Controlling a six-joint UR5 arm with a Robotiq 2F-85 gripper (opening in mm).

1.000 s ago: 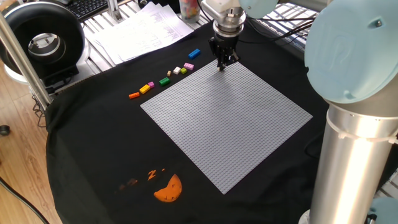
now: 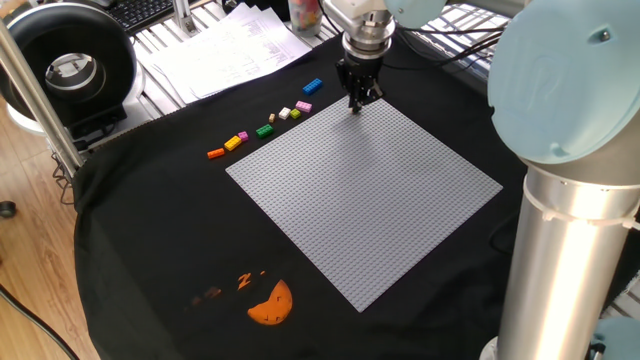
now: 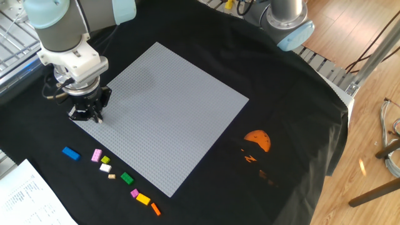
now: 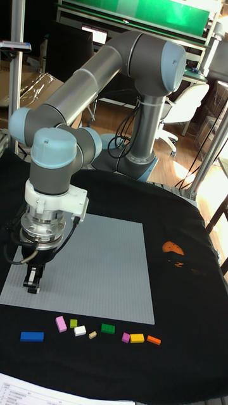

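Note:
My gripper (image 4: 32, 286) points down over a corner of the grey baseplate (image 2: 370, 200), on the side near the bricks. Its dark fingers look close together, with a small pale spot at the tips in exterior view 3; whether anything is between them cannot be made out. The bare baseplate shows no bricks on its visible surface. Beside it on the black cloth lie a blue brick (image 3: 71, 153), a pink brick (image 3: 96, 155), a lime brick (image 3: 105, 160), a white brick (image 3: 105, 168), a tan brick (image 3: 111, 176), a green brick (image 3: 127, 178), a magenta brick (image 3: 134, 194), a yellow brick (image 3: 143, 199) and an orange brick (image 3: 155, 209).
Paper sheets (image 2: 225, 50) lie beyond the brick row. An orange printed patch (image 2: 271, 303) marks the cloth (image 2: 150, 260), which is otherwise clear on that side. The arm's base column (image 2: 560, 260) stands across the plate from the bricks.

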